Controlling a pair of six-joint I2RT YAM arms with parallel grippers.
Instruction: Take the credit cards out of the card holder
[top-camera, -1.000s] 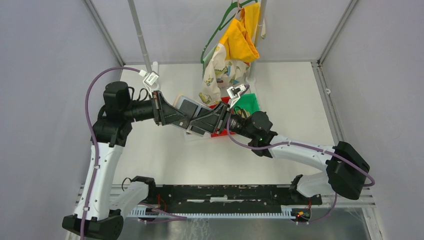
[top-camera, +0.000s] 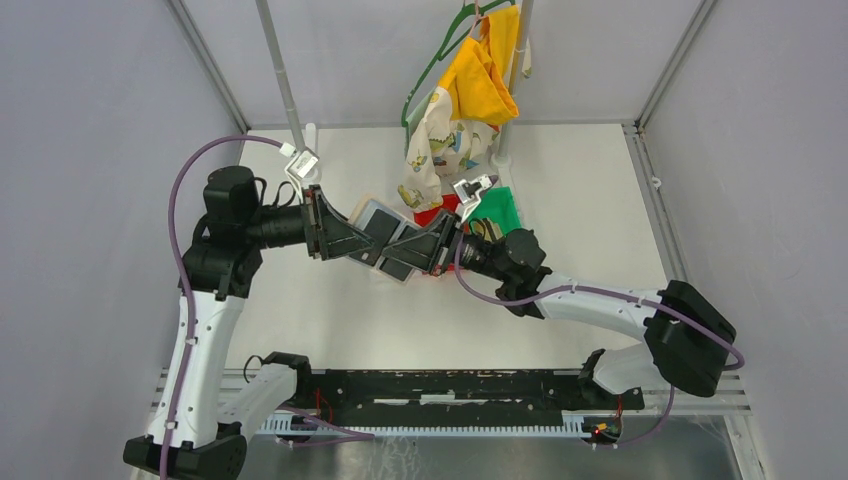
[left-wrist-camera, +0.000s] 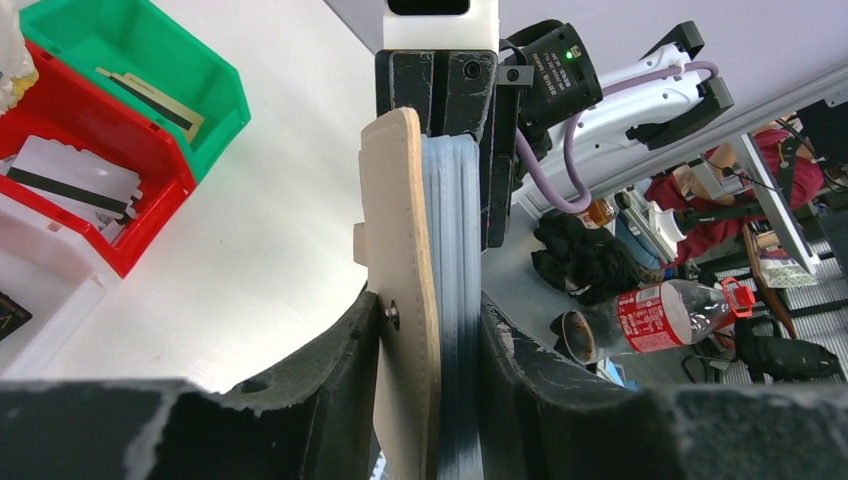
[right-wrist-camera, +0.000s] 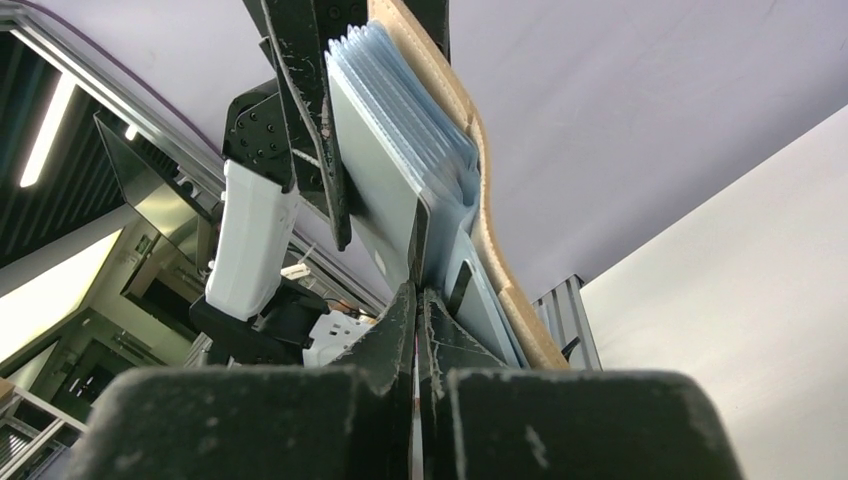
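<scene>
An open tan card holder (left-wrist-camera: 395, 220) with a stack of clear plastic sleeves (right-wrist-camera: 400, 130) is held in the air between both arms. My left gripper (top-camera: 345, 240) is shut on it. My right gripper is shut, its tips at the edge of the sleeves beside a dark-striped card; whether anything thin lies between them cannot be seen. In the left wrist view, pale cards (left-wrist-camera: 70, 170) lie in a red bin (left-wrist-camera: 170, 210).
Behind the arms stand a green bin (left-wrist-camera: 220, 100) and a white bin (left-wrist-camera: 70, 280). Clothes (top-camera: 470, 80) hang on a rail above them. The table (top-camera: 590, 200) is clear at the sides.
Both grippers and the holder have shifted slightly toward the front of the table compared with about a second ago.
</scene>
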